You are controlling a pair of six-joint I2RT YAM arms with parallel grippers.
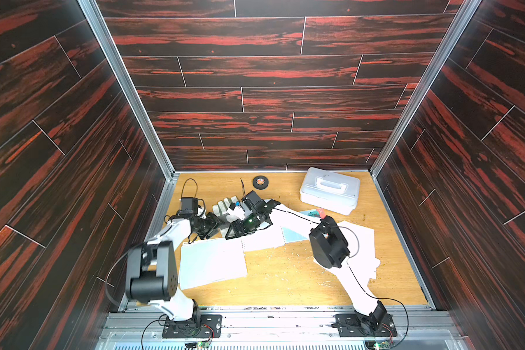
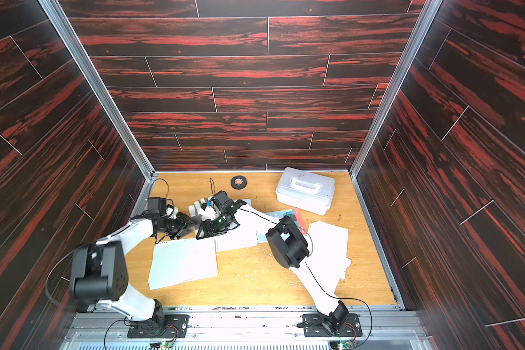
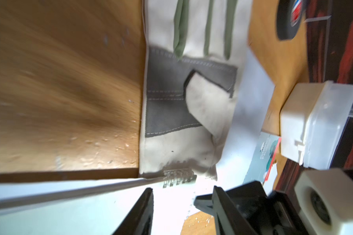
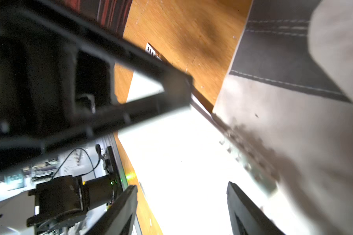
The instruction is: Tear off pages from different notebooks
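Note:
A spiral notebook (image 1: 213,262) with pale green pages lies at the table's front left, its bound edge facing away. In the left wrist view, part of its wire binding (image 3: 178,178) runs beside the glove's cuff. My left gripper is above that edge, fingers apart, with no page visibly pinched. My right gripper stands open over the notebook's white-looking page (image 4: 172,156), near the binding's right end. Right of it, a second notebook (image 1: 262,238) lies partly under my right arm. A blue-covered notebook (image 1: 294,233) is farther right.
A grey and white glove (image 3: 192,78) lies just behind the left notebook. Black tape (image 1: 260,182) and a clear lidded box (image 1: 330,191) sit at the back. Loose white sheets (image 1: 358,245) cover the right side. The front middle is bare, with paper scraps.

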